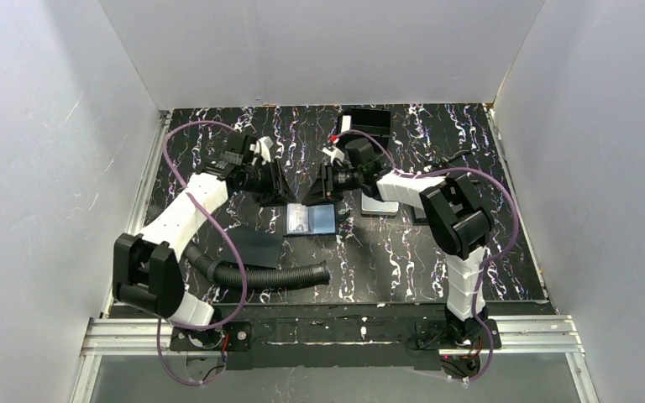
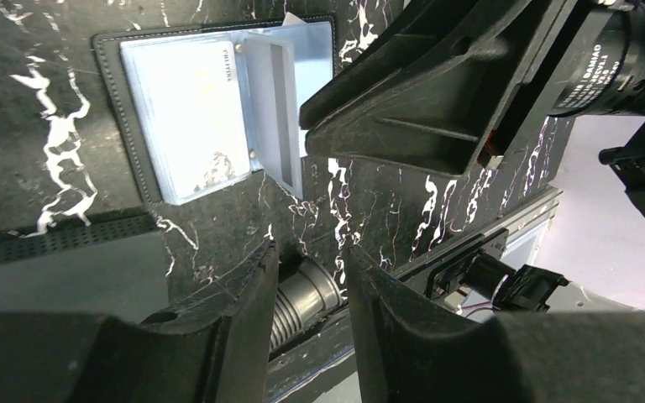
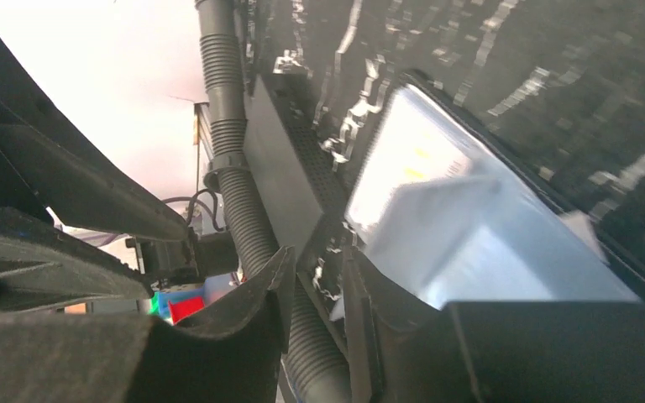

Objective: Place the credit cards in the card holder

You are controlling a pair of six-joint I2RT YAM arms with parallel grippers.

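The card holder point(image 1: 323, 220) lies open on the dark marbled table, between and below the two grippers in the top view. Under its left clear sleeve is a white printed insert point(image 2: 189, 109); whether that is a card, I cannot tell. One translucent sleeve page point(image 2: 275, 109) stands raised near the middle. A small pale tip point(image 2: 292, 19) pokes past the holder's far edge. My right gripper is open, its fingertips close to the raised page; contact is unclear. My left gripper is open with nothing between its fingers. No loose card is clearly visible.
A black compartment box point(image 1: 368, 124) stands at the back. Right of the holder, a white-topped box point(image 1: 378, 206) sits partly under the right arm. A dark flat panel point(image 1: 254, 248) and a ribbed black hose point(image 1: 281, 279) lie front left. The front right table is clear.
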